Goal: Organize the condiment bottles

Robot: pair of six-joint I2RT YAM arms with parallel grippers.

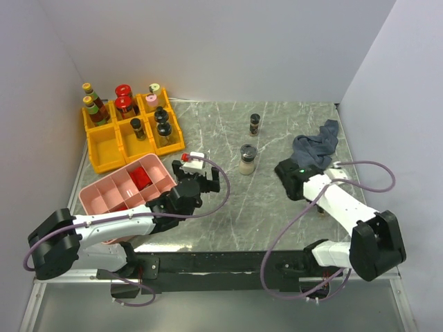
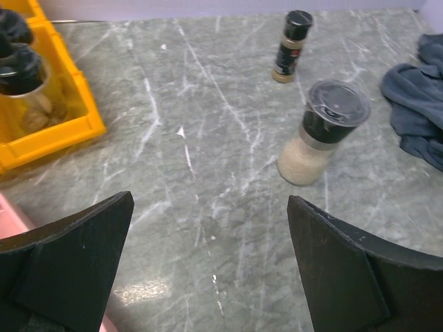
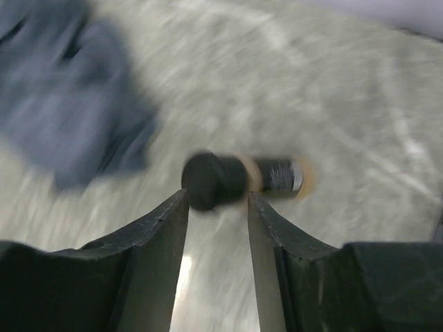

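A small dark-capped bottle lies on its side on the table in the right wrist view; its black cap (image 3: 214, 181) is just beyond my right gripper. The right fingers stand partly apart with no bottle seen held between them. Upright in the middle of the table is a larger pale-filled shaker (image 2: 308, 152) with a dark lid. Behind it stands a small spice bottle (image 2: 290, 50). My left gripper is open and empty over the table, beside the yellow organizer (image 1: 104, 149), which holds several bottles and jars.
A pink divided tray (image 1: 104, 197) with a red item (image 1: 140, 178) inside sits in front of the organizer. Crumpled dark cloth (image 1: 316, 145) lies at the back right. The organizer's front left compartment looks empty. Bare table extends through the middle.
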